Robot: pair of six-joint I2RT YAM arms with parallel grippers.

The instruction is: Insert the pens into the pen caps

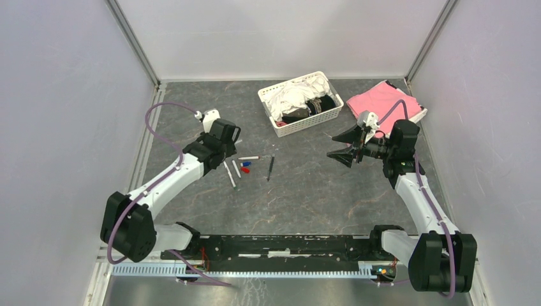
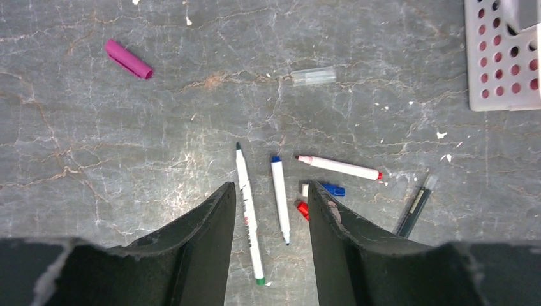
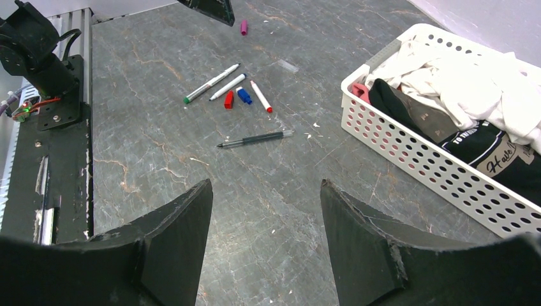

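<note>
Three slim white pens lie loose on the grey table: a green-ended one (image 2: 250,220), a blue-ended one (image 2: 281,197) and a red-ended one (image 2: 338,167). Beside them are a blue cap (image 2: 333,189) and a red cap, the latter partly covered by a finger in the left wrist view. Farther off lie a clear cap (image 2: 313,76) and a magenta cap (image 2: 129,59). A black pen (image 3: 255,139) rests apart from the group. Above the pens, my left gripper is open and empty. My right gripper also stands open and empty, well to the right.
A white perforated basket (image 1: 311,125) of cloth stands at the back centre. Pink cloth (image 1: 381,101) lies at the back right. The table between the black pen and my right gripper is bare.
</note>
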